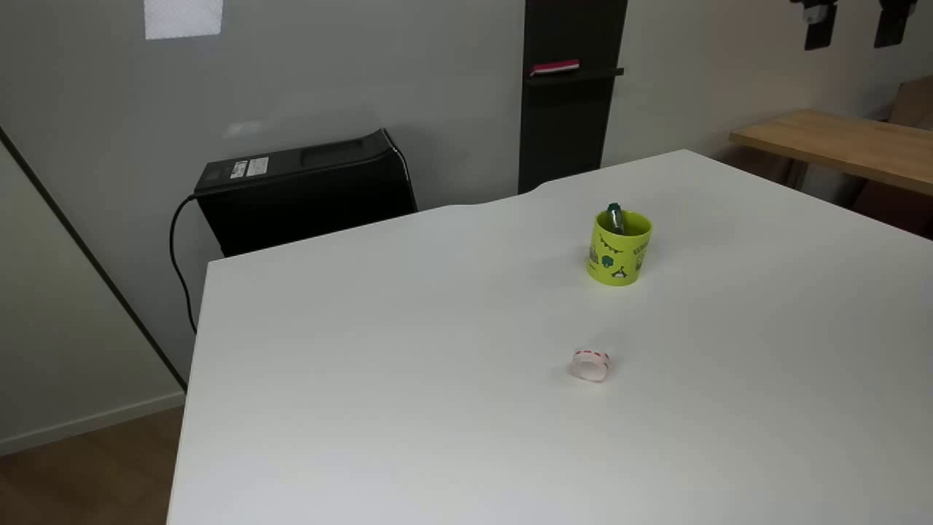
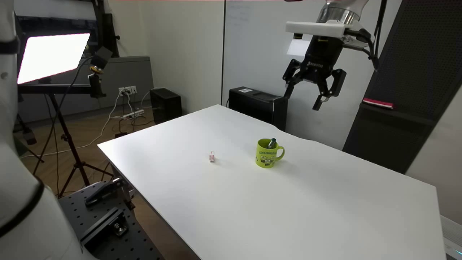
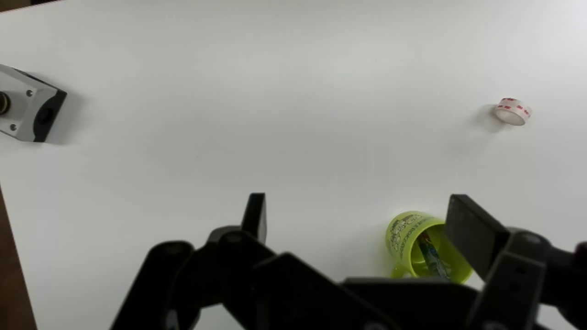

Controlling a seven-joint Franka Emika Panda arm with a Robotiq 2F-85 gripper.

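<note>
A lime-green mug stands upright on the white table, with a dark green marker-like object leaning inside it. Its handle shows in exterior view 2. A small white roll of tape with red marks rests on the table apart from the mug. High above the tabletop hangs my gripper, open and empty. In the wrist view my gripper has its fingers wide apart; the right one overlaps the mug from above, and the tape roll is at the upper right.
A grey control box sits near the table edge in the wrist view. Beyond the far edge are a black appliance and a dark panel. Most of the white tabletop is bare.
</note>
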